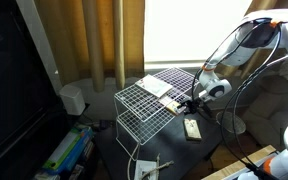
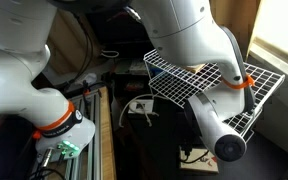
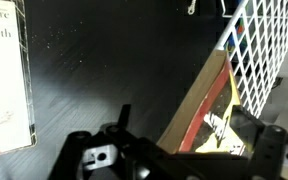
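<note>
My gripper is open beside the wire rack, its dark fingers apart. A book with a red and yellow cover [image 3: 220, 118] and a brown page edge reaches into the gap between the fingers, tilted along the rack's side; whether either finger touches it I cannot tell. To the left in the wrist view, a pale book [image 3: 4, 80] lies flat on the dark table. Exterior view 1 has the gripper [image 1: 188, 107] at the right side of the white wire rack [image 1: 139, 105], close to a small book [image 1: 170, 103].
Another pale book [image 1: 156, 87] rests on top of the rack. A white cable and papers [image 1: 149, 170] lie near the table's front. Several books stand at the left [image 1: 64, 150]. Between the flat book and the rack, the table is bare.
</note>
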